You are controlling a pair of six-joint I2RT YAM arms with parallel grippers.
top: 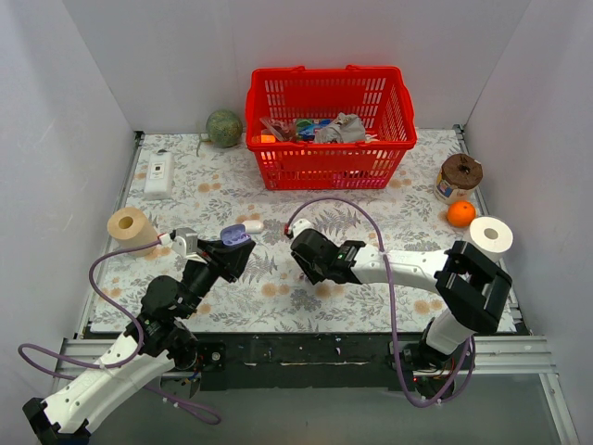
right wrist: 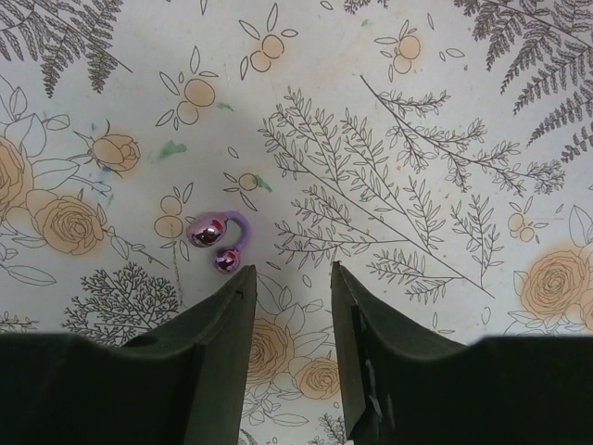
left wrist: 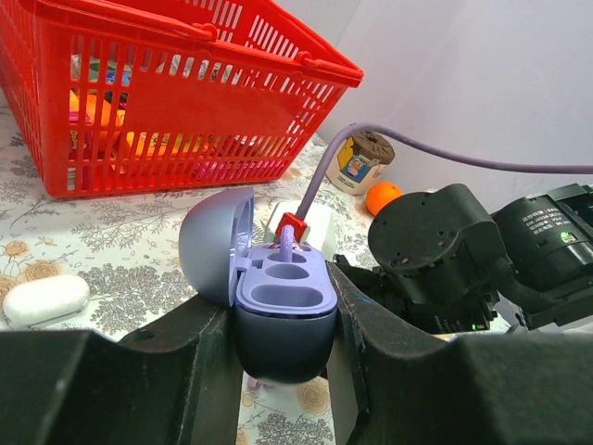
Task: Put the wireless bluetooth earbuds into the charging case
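My left gripper (top: 236, 255) is shut on the lavender charging case (left wrist: 285, 315), held upright with its lid open and slots facing up; a white oval piece (left wrist: 46, 298) lies on the cloth behind it. My right gripper points down over the patterned cloth, part open with nothing between its fingers. A purple earbud (right wrist: 208, 229), curved, with two shiny metallic ends, lies on the cloth just left of the right fingertips; in the top view it is mostly hidden under that gripper.
A red basket (top: 331, 170) of mixed items stands at the back. An orange (top: 460, 212), a can (top: 459, 174) and a roll (top: 489, 236) line the right; another roll (top: 132, 225), a white power strip (top: 158, 176) and a melon (top: 223, 128) are on the left and back.
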